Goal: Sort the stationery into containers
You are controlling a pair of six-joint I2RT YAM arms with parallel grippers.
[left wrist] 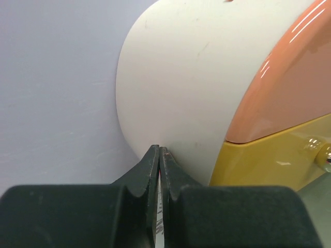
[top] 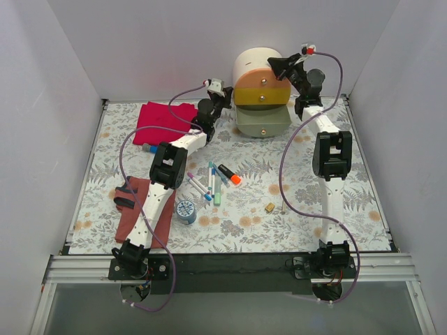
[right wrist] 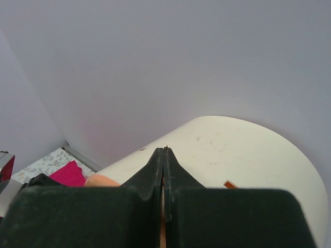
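Observation:
A rounded drawer box (top: 255, 61) with an orange upper drawer, a yellow middle drawer (top: 262, 95) and a green bottom drawer (top: 263, 129) stands at the back; the green one is pulled out. Beside its left side, my left gripper is shut, with nothing showing between its fingers. At the upper right of the box my right gripper is shut too, its tips in front of the pale top. Whether either one touches the box is hard to tell. Pens and markers (top: 200, 184), an orange-tipped black marker (top: 229, 174) and a green stick (top: 217, 191) lie mid-table.
A blue-grey round tin (top: 186, 211) stands left of centre. Red cloth (top: 155, 124) and a dark red pouch (top: 138, 216) cover the left. A small yellow block (top: 269, 207) lies front right, with clear table around it.

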